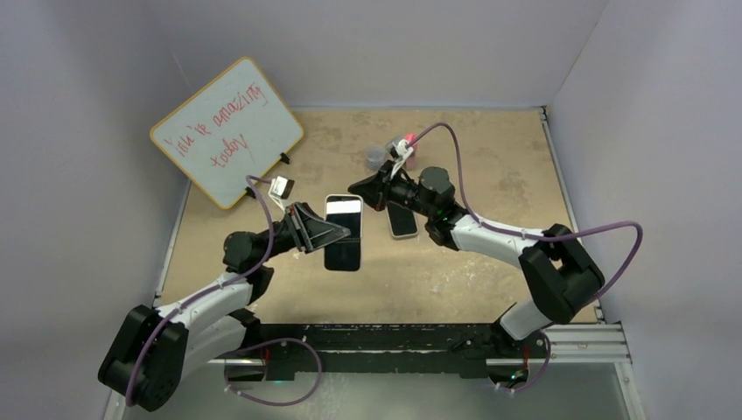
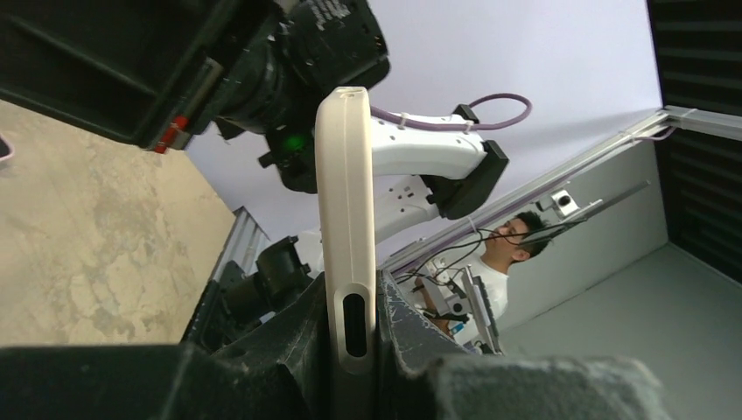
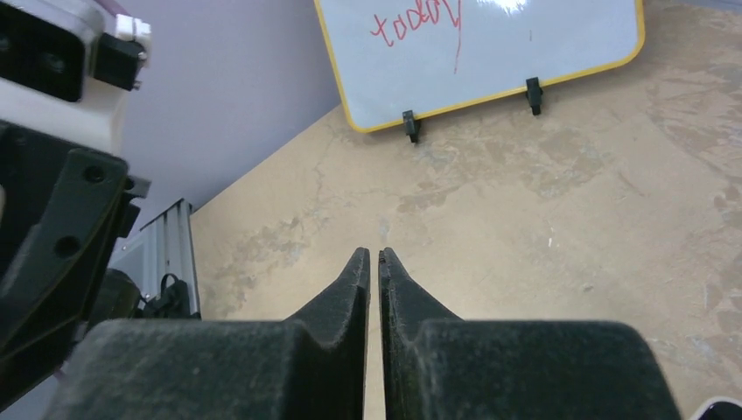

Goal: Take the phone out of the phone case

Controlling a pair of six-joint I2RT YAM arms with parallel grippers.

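Observation:
A phone in a pale case (image 1: 342, 255) is held up in the middle, with my left gripper (image 1: 337, 232) shut on it. In the left wrist view the case's narrow side (image 2: 346, 192) stands upright between the fingers. My right gripper (image 1: 364, 192) is just to the right of the phone's upper end, shut; in the right wrist view its fingertips (image 3: 392, 271) meet with nothing between them.
A second dark phone (image 1: 403, 225) lies on the table beneath my right arm. A clear cup (image 1: 374, 157) and a pink bottle stand behind. A whiteboard (image 1: 223, 131) stands at back left. The front of the table is clear.

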